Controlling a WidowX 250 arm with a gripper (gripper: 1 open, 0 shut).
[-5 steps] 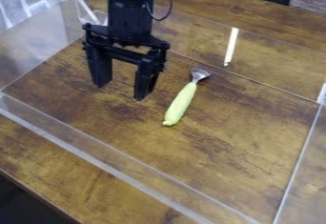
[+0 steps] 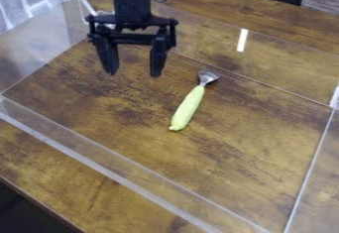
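Observation:
My black gripper (image 2: 133,60) hangs over the back left of the wooden surface, its two fingers spread apart and open, with nothing between them. To its right and nearer the viewer lies a pale yellow-green, elongated object (image 2: 188,109) with a metal tip at its far end, resting on the wood apart from the gripper.
Clear low walls (image 2: 312,177) border the wooden work area (image 2: 106,128). A white strip (image 2: 241,40) shows at the back, and a white railing stands at the top left. Most of the surface is bare.
Over the last second the gripper has moved back and up in the view, away from the elongated object, which lies where it was.

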